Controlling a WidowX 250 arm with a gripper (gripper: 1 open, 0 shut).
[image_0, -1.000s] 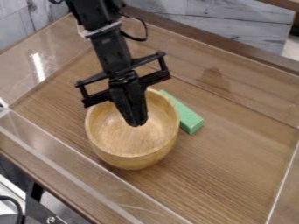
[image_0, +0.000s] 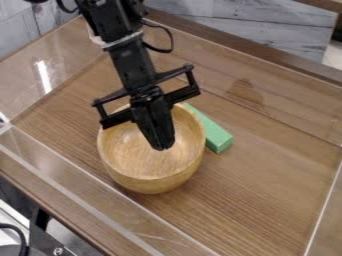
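My black gripper (image_0: 150, 130) points down over a wide tan bowl (image_0: 150, 170), its fingertips near the middle of the bowl's opening. It looks shut, with nothing visible between its fingers, though the tips are small and dark. A green block (image_0: 210, 129) lies just behind the bowl on the right, partly hidden by the arm and bowl.
The wooden tabletop (image_0: 267, 200) is clear to the right and front right. A pale marbled wall (image_0: 274, 30) runs along the back. The table's left edge and some dark cables show at the lower left.
The gripper and arm have shifted only slightly from where they were about a second ago. The bowl and green block appear in the same places.
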